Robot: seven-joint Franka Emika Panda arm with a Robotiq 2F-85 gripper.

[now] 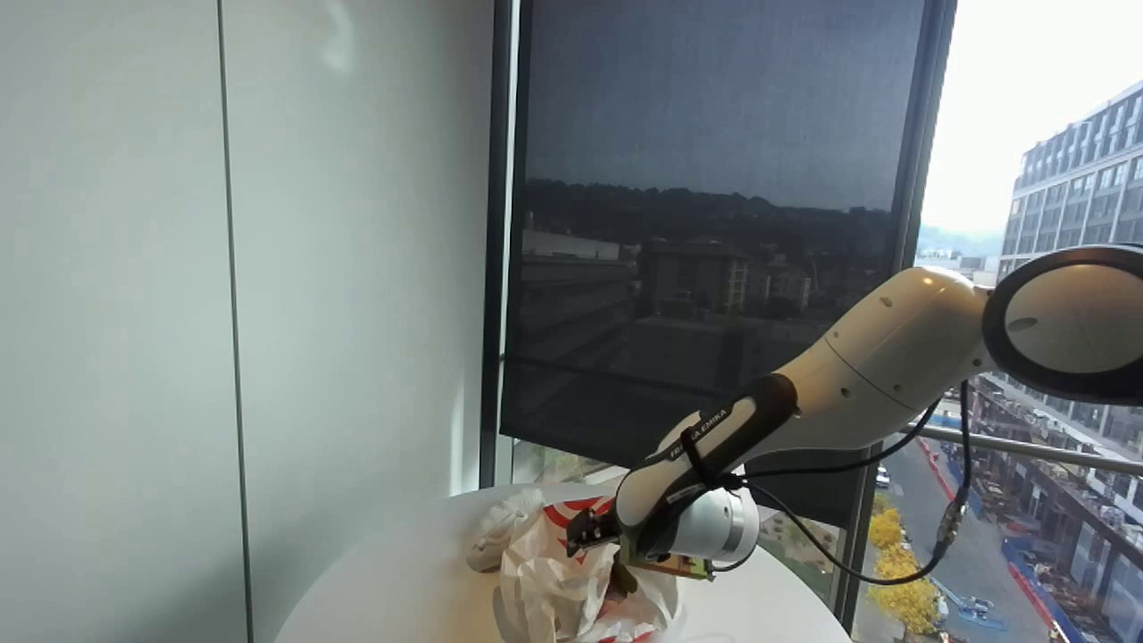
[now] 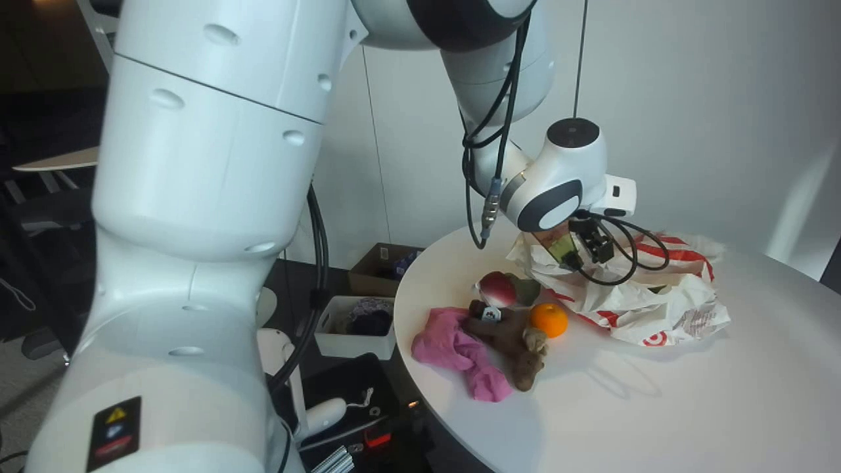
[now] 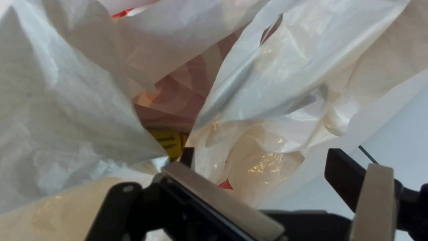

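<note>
A crumpled white plastic bag with red markings [image 2: 662,295] lies on the round white table, its folds spread out. Over it, my gripper stands open, and no object shows held between its fingers. From the wrist view, a gap between the bag's folds lets a yellow item [image 3: 168,141] show inside; most of it is covered by plastic and my left finger. In exterior view 1 the dark gripper [image 1: 591,530] is seen in front of the bag [image 1: 552,579], and whether it touches the plastic cannot be told.
An orange [image 2: 549,320], a red and white round item [image 2: 497,289], a brown soft toy [image 2: 508,335] and a pink cloth [image 2: 457,351] sit together near the table's edge. The table's near right part [image 2: 670,410] is clear. Bins [image 2: 355,343] stand on the floor beyond the edge.
</note>
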